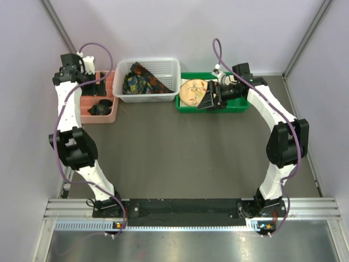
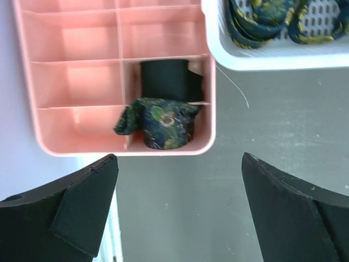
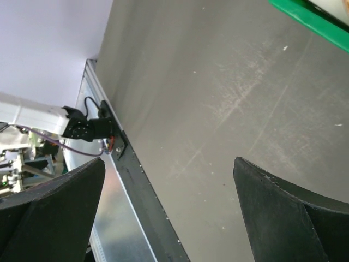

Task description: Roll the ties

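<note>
In the pink divided bin [image 2: 76, 43], a dark rolled tie [image 2: 163, 76] and a floral rolled tie [image 2: 166, 125] occupy the right compartments; the floral one's end drapes over a divider. My open left gripper hangs above them, empty. More ties, patterned and partly coiled or folded, lie in the white basket [image 1: 146, 79]. My right gripper is open over bare table, beside the green bin in the top view, with nothing between its fingers.
A green bin [image 1: 235, 107] holding a pale round board [image 1: 191, 94] stands at the back right. The middle and front of the table [image 1: 163, 153] are clear. Walls border both sides.
</note>
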